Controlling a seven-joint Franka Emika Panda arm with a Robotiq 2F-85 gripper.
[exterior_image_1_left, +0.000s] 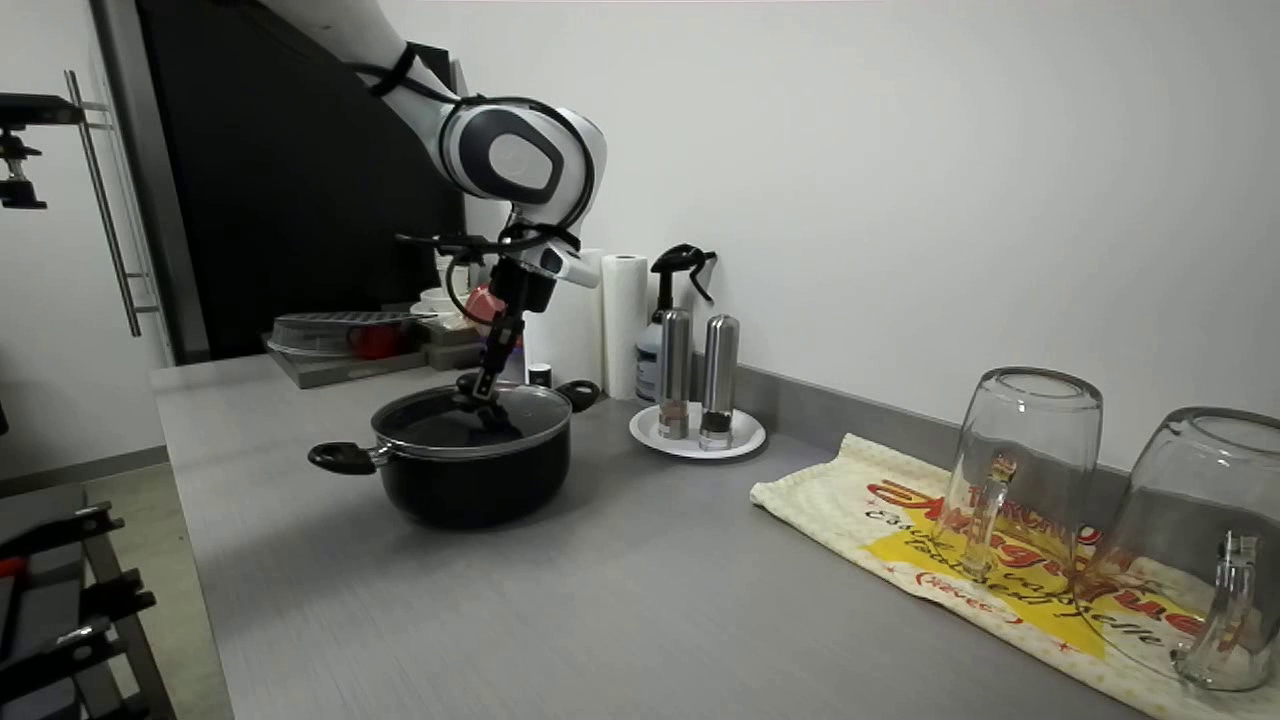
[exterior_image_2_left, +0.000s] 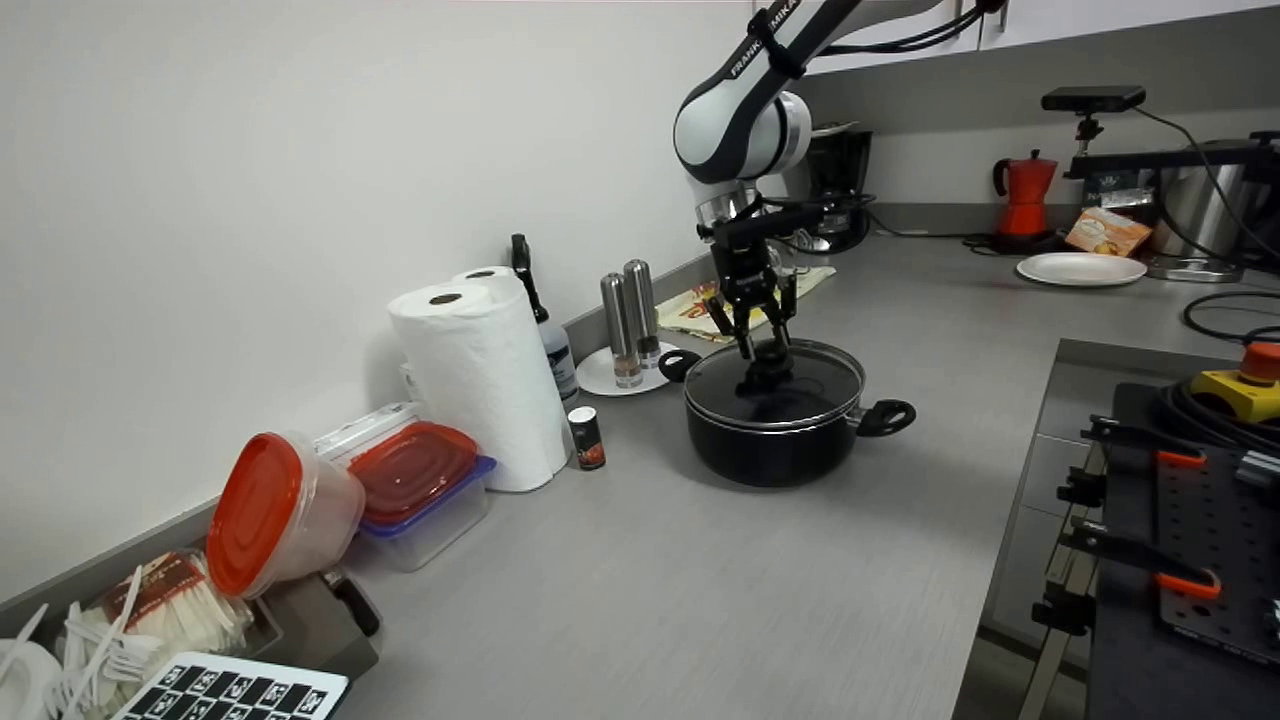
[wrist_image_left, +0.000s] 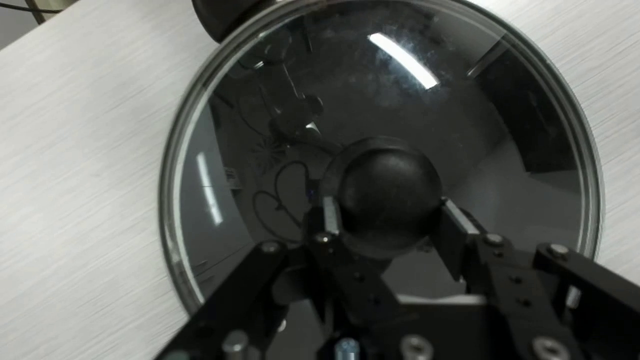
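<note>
A black two-handled pot (exterior_image_1_left: 480, 490) stands on the grey counter, its glass lid (exterior_image_2_left: 819, 384) resting level on the rim. In the wrist view the lid (wrist_image_left: 456, 126) fills most of the picture, with its round black knob (wrist_image_left: 390, 186) at the centre. My gripper is shut on that knob, one finger on each side. From the side, the gripper (exterior_image_1_left: 482, 390) points down onto the middle of the lid. The inside of the pot cannot be made out through the dark glass.
Behind the pot, a white plate (exterior_image_1_left: 746, 440) carries two steel mills, close to paper towels (exterior_image_2_left: 480, 360) and a small dark jar (exterior_image_2_left: 585, 438). Two glass mugs (exterior_image_1_left: 1020, 468) sit upside down on a cloth (exterior_image_1_left: 828, 492). Bare counter lies in front of the pot.
</note>
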